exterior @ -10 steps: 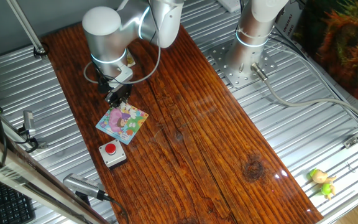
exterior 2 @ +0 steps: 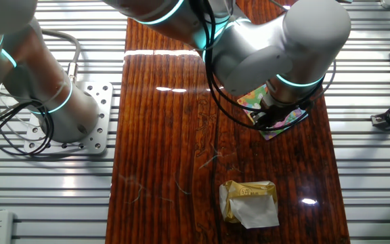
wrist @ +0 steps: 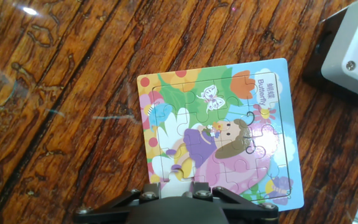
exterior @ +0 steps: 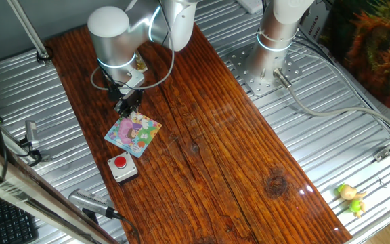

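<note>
A square butterfly puzzle (wrist: 219, 134) with a cartoon girl lies flat on the wooden table, its pieces mostly fitted in the frame. My gripper is over the puzzle's edge at the bottom of the wrist view. Its two dark fingers (wrist: 202, 190) stand apart, with a pale patch between them; whether this is a loose piece or bare backing, I cannot tell. From exterior view 1 the gripper (exterior: 128, 108) reaches down at the puzzle's far edge (exterior: 133, 134). The wrist hides much of the puzzle (exterior 2: 252, 99) in exterior view 2.
A white box with a red button (exterior: 122, 166) sits close to the puzzle at the table's edge. A gold-and-white packet (exterior 2: 249, 203) lies on the table in exterior view 2. Cables hang around the wrist. Much of the wooden table (exterior: 215, 169) is clear.
The arm has shifted very slightly over the last second. The puzzle and button box have not visibly moved.
</note>
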